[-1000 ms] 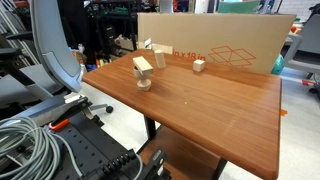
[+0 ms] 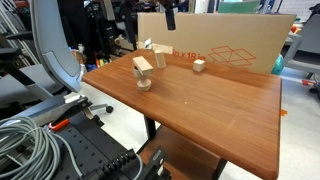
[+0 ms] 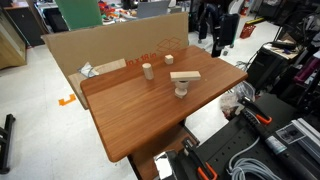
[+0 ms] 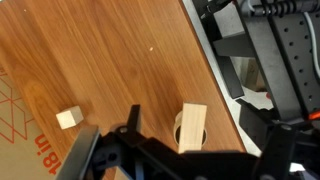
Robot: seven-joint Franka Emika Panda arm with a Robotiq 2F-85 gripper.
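Note:
A pale rectangular block (image 2: 143,63) lies across the top of a short round piece (image 2: 144,83) on the wooden table, seen also in exterior view 2 as a flat block (image 3: 185,76) over a rounded stand (image 3: 181,91). My gripper (image 2: 152,30) hangs above the table, its two dark fingers spread apart and nothing held. Looking down in the wrist view, the block (image 4: 193,122) shows between the open fingers, well below them; part of the round piece is hidden beneath it.
An upright cylinder (image 3: 148,72) and a small pale cube (image 2: 198,65) stand toward the back of the table. Behind them rises a cardboard panel (image 2: 225,40). Much of the table (image 2: 220,105) is bare. Coiled cable (image 2: 30,150) lies beside the robot's base.
The gripper has come into exterior view 1 from above, now over the table. The block, round piece and cube have stayed where they were.

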